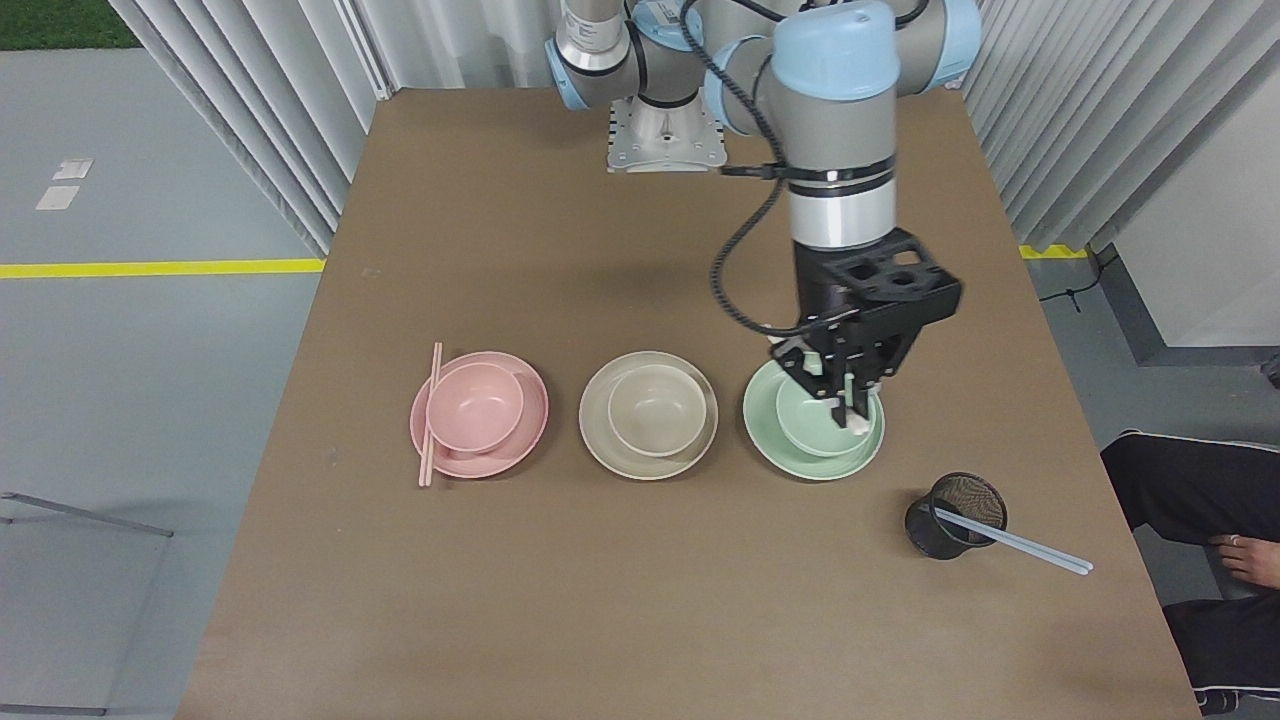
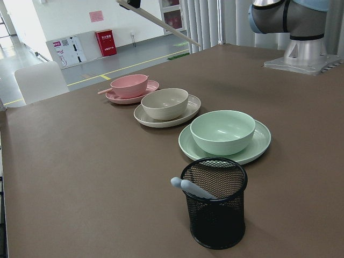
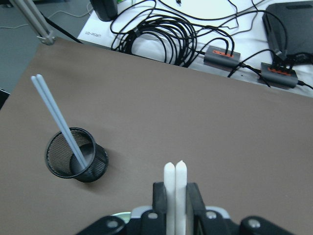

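Observation:
My gripper is shut on a pair of white chopsticks; in the front view it hangs over the green bowl [image 2: 222, 134] on its green plate [image 1: 775, 426]. A beige bowl [image 1: 657, 408] on a beige plate [image 1: 600, 438] sits in the middle, and a pink bowl [image 1: 474, 408] on a pink plate [image 1: 519, 444] at left, with pink chopsticks [image 1: 428, 456] along its left side. A black mesh cup [image 3: 73, 166] holds light blue chopsticks [image 3: 51, 105], leaning out over its rim.
The brown table [image 1: 540, 612] is clear in front of and behind the dishes. Coiled cables [image 3: 156, 36] and devices lie on a white surface beyond the table edge in the wrist view. A seated person [image 1: 1249, 560] is beside the right edge.

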